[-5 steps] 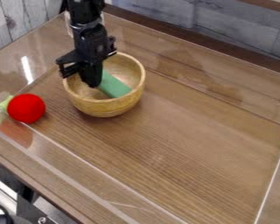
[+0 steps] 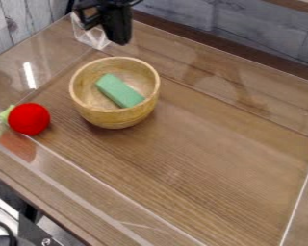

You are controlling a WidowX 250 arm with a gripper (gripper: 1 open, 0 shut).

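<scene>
My gripper (image 2: 118, 21) is at the top edge of the view, dark and partly cut off, above and behind a round yellow bowl (image 2: 141, 116). Its fingers are too small and blurred to read clearly. In the bowl lies a green rectangular block (image 2: 119, 90). A red ball (image 2: 31, 120), perhaps a tomato, with a pale green piece at its left, sits at the left, outside the bowl.
The wooden table (image 2: 221, 163) is clear to the right and front. A pale crumpled-looking patch (image 2: 89, 31) is at the back left, by the arm. The table's edge runs along the upper left.
My gripper has risen from the bowl up and back to the top of the view. The green block stays in the bowl.
</scene>
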